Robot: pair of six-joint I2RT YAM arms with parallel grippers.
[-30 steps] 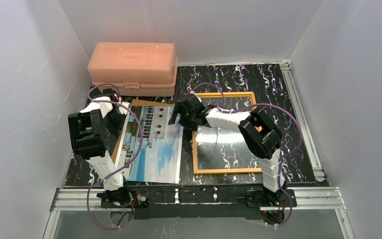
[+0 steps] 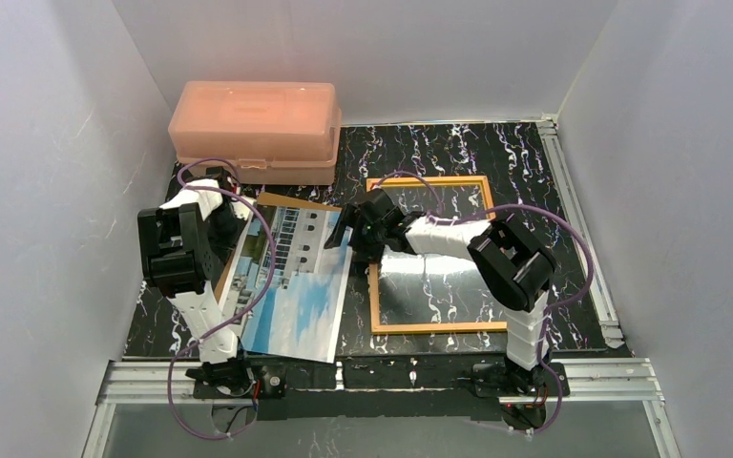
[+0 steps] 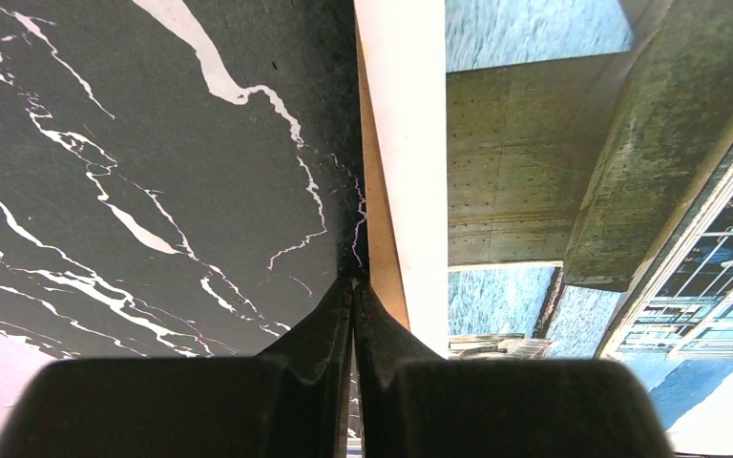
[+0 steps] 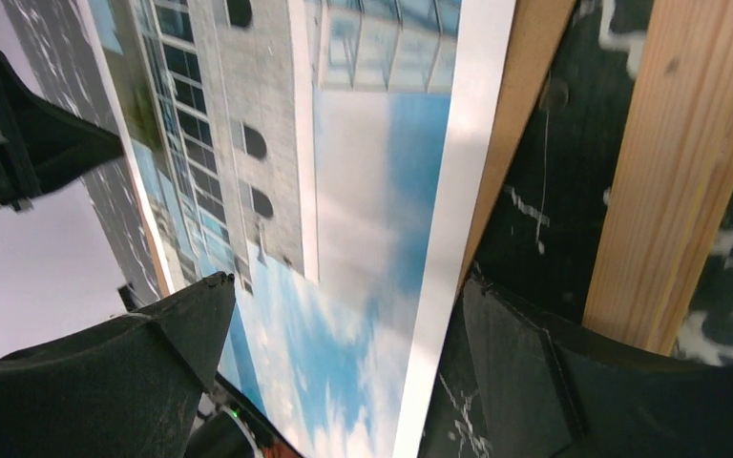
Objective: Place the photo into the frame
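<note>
The photo [image 2: 307, 296], a white-bordered print of a building and blue sky, lies over a brown board [image 2: 282, 199] at the left of the table. To its right is the wooden frame [image 2: 375, 303]. At the photo's left edge, my left gripper is shut, its tips touching or very close to the board's brown edge; nothing shows between them. My right gripper stands open over the photo's right side, one finger [image 4: 196, 305] above the print and the other finger [image 4: 496, 315] just outside the right border, close to the board's edge.
A pink-orange box [image 2: 253, 124] stands at the back left, close behind the board. A narrow strip of dark marbled table [image 4: 558, 181] separates the photo from the frame. Purple cables [image 2: 269, 258] arch over both arms.
The photo has turned slightly, its near right corner shifting towards the front and left. My left gripper has moved a little to the right, and the right arm has also shifted slightly right.
</note>
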